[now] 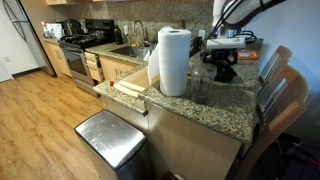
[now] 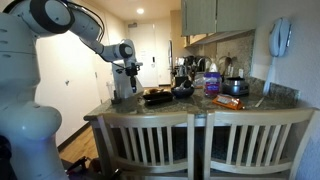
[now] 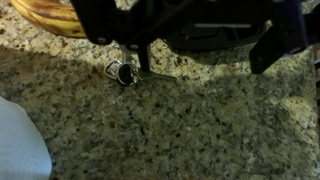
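My gripper hangs over the speckled stone counter (image 3: 210, 130), its black fingers spread apart at the top of the wrist view and nothing seen between them. A small shiny metal-and-black item (image 3: 122, 72) lies on the stone close by the left finger; what it is cannot be made out. Behind the fingers sits a dark pan or tray (image 3: 210, 38). Bananas (image 3: 52, 16) show at the upper left. In exterior view 1 the gripper (image 1: 226, 44) is small and dark above the counter's far part.
A white paper towel roll (image 1: 174, 62) and a clear pitcher (image 1: 202, 84) stand nearer the counter's end. Bowls, a purple-labelled container (image 2: 211, 82) and a red-orange packet (image 2: 229, 101) crowd the other side. Chairs (image 2: 150, 140) line the edge. Bare stone fills the wrist view's lower middle.
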